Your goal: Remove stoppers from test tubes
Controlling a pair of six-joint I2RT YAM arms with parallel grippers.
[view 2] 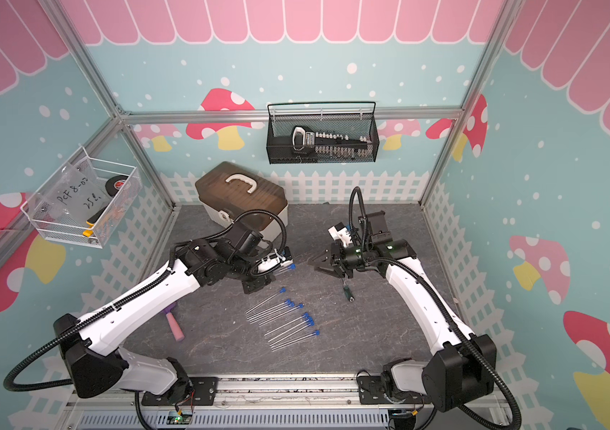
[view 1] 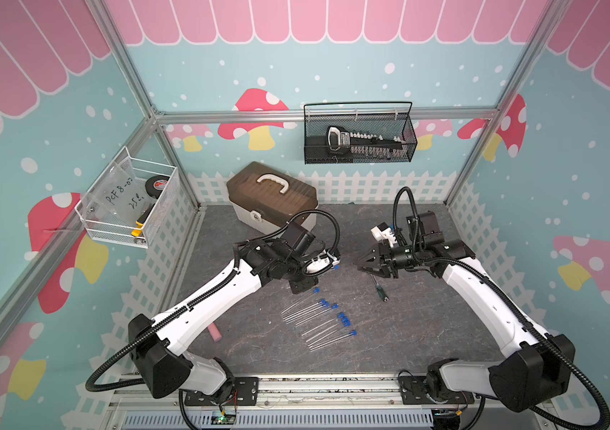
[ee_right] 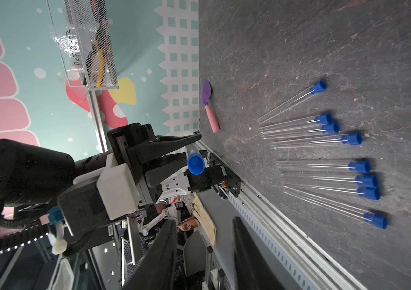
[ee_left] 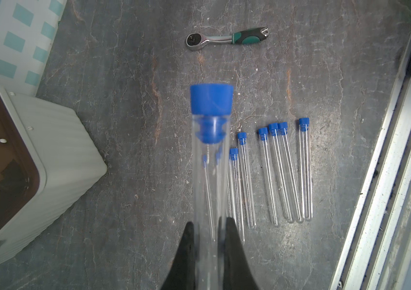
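Note:
In the left wrist view, a clear test tube (ee_left: 209,193) stands between the fingers of my left gripper, which is shut on it. Its blue stopper (ee_left: 211,99) is in the mouth, the narrow plug inside the glass. My right gripper is open, with nothing between its fingers; in the top left view it is a short gap to the right of the held tube's stopper (view 1: 336,267). Several more test tubes (ee_right: 311,141), all with blue stoppers, lie on the table in front of the arms.
A ratchet wrench (ee_left: 249,36) lies beneath my right gripper. The toolbox (view 1: 272,197) stands behind the left arm, and a spoon with a pink handle (ee_right: 211,118) lies at the left. Bare table surrounds the tube row, mostly to the right.

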